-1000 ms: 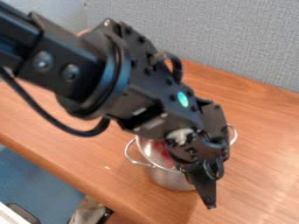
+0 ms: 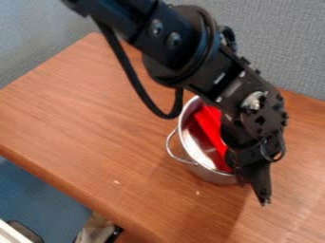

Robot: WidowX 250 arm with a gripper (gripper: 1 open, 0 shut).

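Note:
A stainless steel pot (image 2: 204, 167) with a wire handle stands on the wooden table, partly hidden behind the black arm. Something red (image 2: 210, 126) is inside it, its shape only partly visible. My gripper (image 2: 260, 188) points down at the pot's right side, over or just outside the rim. It is shut, with nothing visible between its fingers.
The wooden table (image 2: 76, 114) is bare to the left of the pot and at the right. A grey wall runs along the back. Objects at the bottom left edge, off the table, are too cropped to identify.
The arm and gripper have moved up the view and to the right, away from the camera, uncovering more of the pot and the red thing in it.

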